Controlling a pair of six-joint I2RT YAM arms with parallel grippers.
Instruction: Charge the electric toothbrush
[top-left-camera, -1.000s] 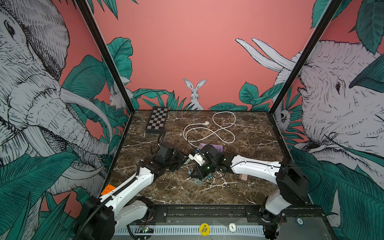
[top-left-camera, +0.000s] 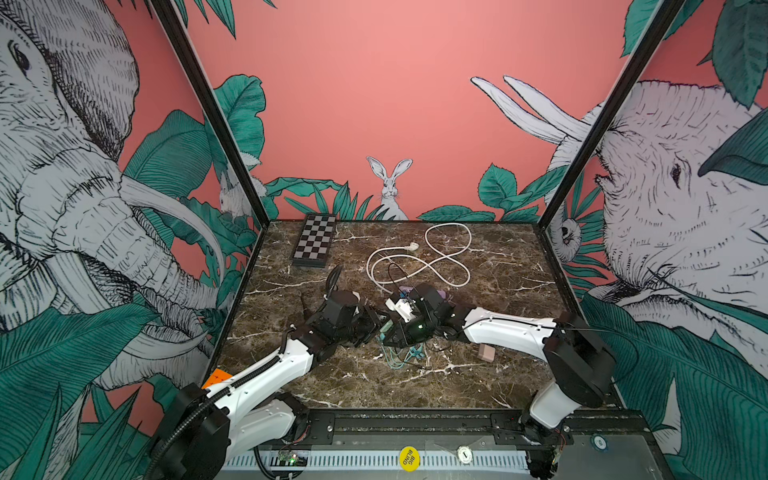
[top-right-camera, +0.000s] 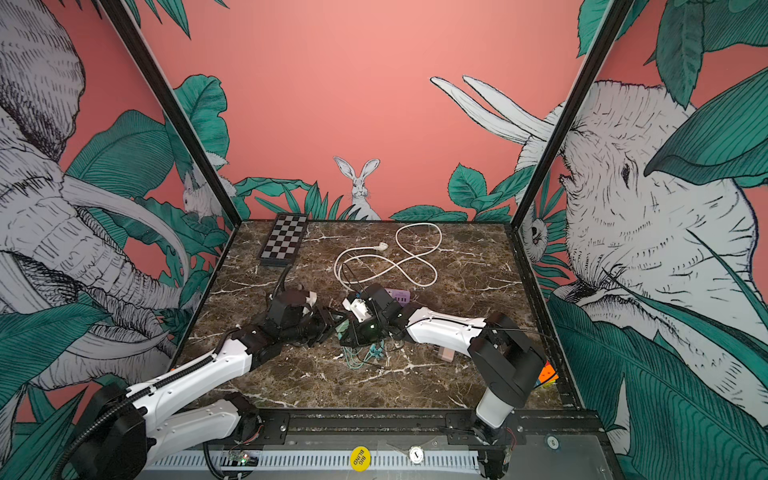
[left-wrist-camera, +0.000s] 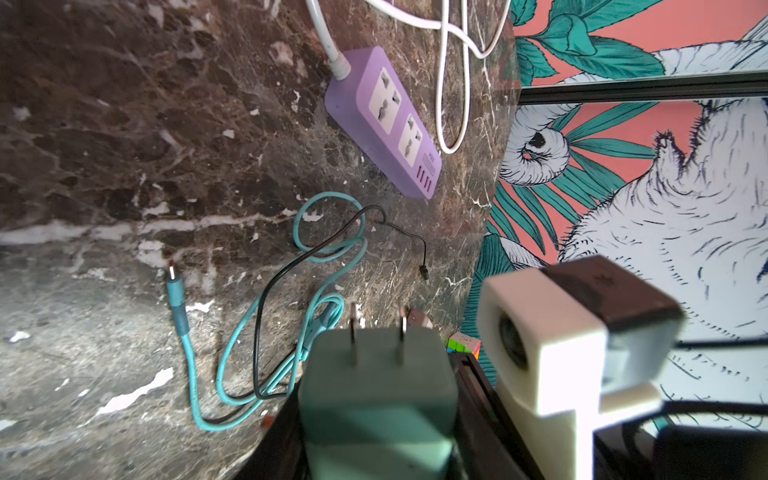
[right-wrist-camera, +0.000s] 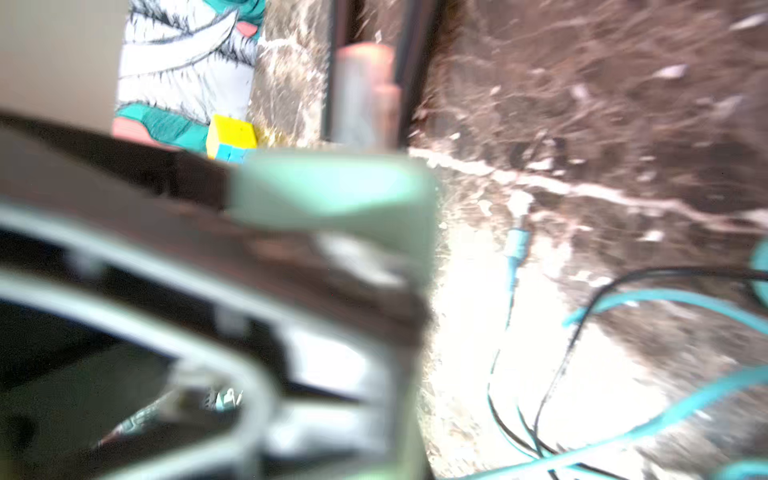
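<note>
A mint-green charger plug (left-wrist-camera: 376, 400) with two metal prongs fills the lower middle of the left wrist view. My left gripper (top-left-camera: 376, 318) is shut on it. Close beside it in the top left view, my right gripper (top-left-camera: 393, 339) is shut, with nothing visible between its fingers. The plug (right-wrist-camera: 336, 188) also shows in the right wrist view, where close, blurred parts hide my right fingertips. A purple power strip (left-wrist-camera: 384, 120) lies on the table beyond the plug, its sockets facing up. A teal cable (left-wrist-camera: 192, 376) lies loosely coiled nearby. I cannot make out the toothbrush.
The strip's white cord (top-left-camera: 448, 257) loops across the back. A thin black cable (left-wrist-camera: 276, 280) crosses the teal one. A chessboard-patterned box (top-left-camera: 315, 240) stands at the back left, and a small wooden block (top-left-camera: 486, 352) lies on the right. The front table is mostly clear.
My left gripper has shifted slightly right, toward the right gripper. The two grippers are now closer together.
</note>
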